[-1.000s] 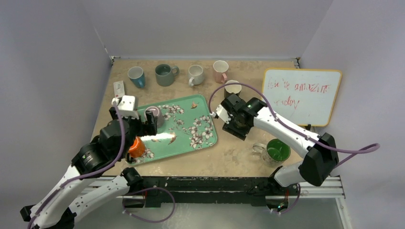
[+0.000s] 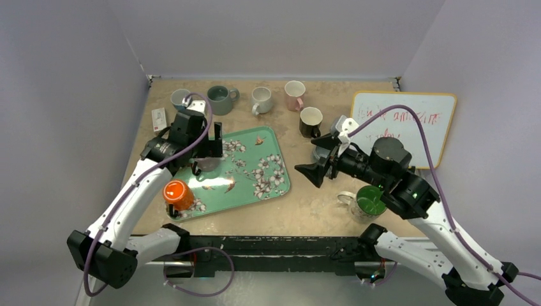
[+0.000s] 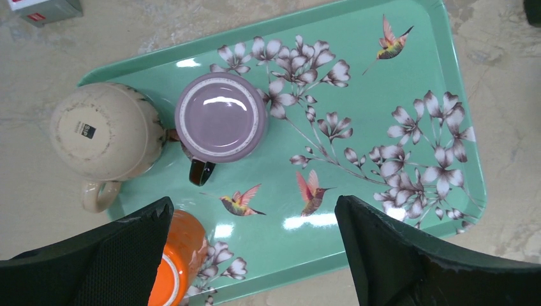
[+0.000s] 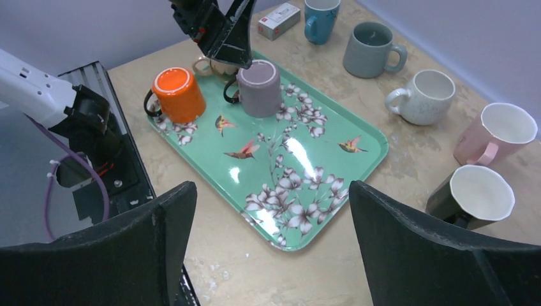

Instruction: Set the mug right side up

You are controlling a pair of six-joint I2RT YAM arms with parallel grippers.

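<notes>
Three mugs stand upside down at the left of the green tray [image 3: 395,83]: a purple mug [image 3: 221,118], a beige mug [image 3: 105,131] partly over the tray's edge, and an orange mug [image 2: 178,194]. Above the tray, my left gripper is open with nothing between its fingers; the orange mug is partly behind one finger in the left wrist view. From the top, the left arm hides most of the purple and beige mugs. My right gripper [image 2: 312,158] hangs right of the tray, its fingers [image 2: 310,173] spread and empty.
Upright mugs line the back: a blue mug [image 4: 320,19], a grey-green mug [image 2: 221,100], a white mug [image 2: 261,100], a pink mug [image 2: 294,95] and a black mug [image 2: 311,119]. A green-lined mug [image 2: 371,200] stands at front right, a whiteboard [image 2: 408,115] behind it.
My left gripper has moved away from the front and over the tray's left part. The right gripper has shifted, turned, and its fingers have spread apart.
</notes>
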